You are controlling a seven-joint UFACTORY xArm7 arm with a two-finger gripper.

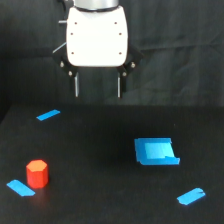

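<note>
My gripper (97, 87) hangs over the back of the table, its two thin fingers spread wide. Nothing is between them. A red, roughly hexagonal block (37, 174) stands at the front left, well away from the gripper and below it in the view. Right of the middle lies a shallow blue tray (145, 159) with a light blue inside that looks empty.
Flat blue strips lie on the black table: one at the back left (48, 115), one beside the red block (19, 188), one at the front right (191, 196). A dark curtain (170, 60) hangs behind. The table's middle is clear.
</note>
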